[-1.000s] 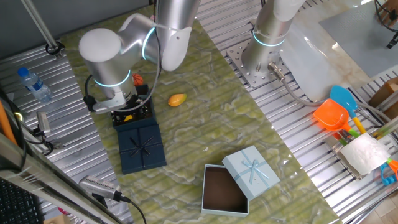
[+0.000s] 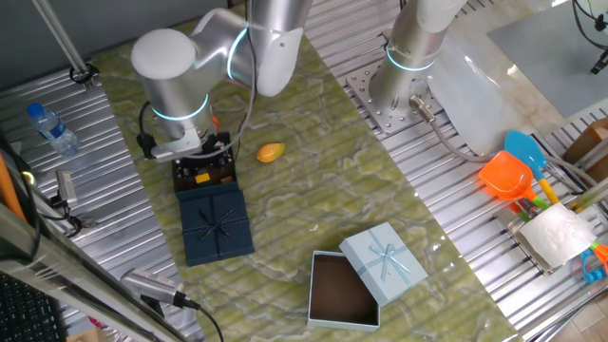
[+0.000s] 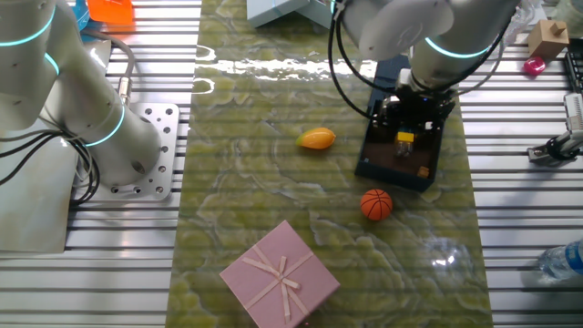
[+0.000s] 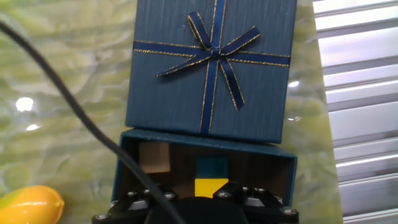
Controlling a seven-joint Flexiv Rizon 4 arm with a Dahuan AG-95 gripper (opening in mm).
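A dark blue gift box (image 4: 286,163) stands uncovered, its bow-tied lid (image 4: 168,93) lying beside it on the table mat. Inside the box are a pale wooden block (image 4: 154,157), a yellow block (image 4: 211,186) and a teal block (image 4: 211,166) touching the yellow one. My gripper (image 3: 417,111) is low over the box, close by the yellow block. In the wrist view, its black finger linkages (image 4: 258,200) spread to both sides along the bottom edge. The fingertips are hidden, so whether anything is between them does not show.
A yellow-orange fruit (image 3: 317,138) and a small basketball (image 3: 376,205) lie near the box. A light blue box (image 2: 344,290) has its lid (image 2: 385,261) resting against it. A pink box (image 3: 281,278) occupies another part of the mat. A cable crosses the wrist view.
Over the last second my gripper has shifted slightly right and up in exterior view 1, and the arm now mostly covers the basketball there. The boxes and fruit have stayed put.
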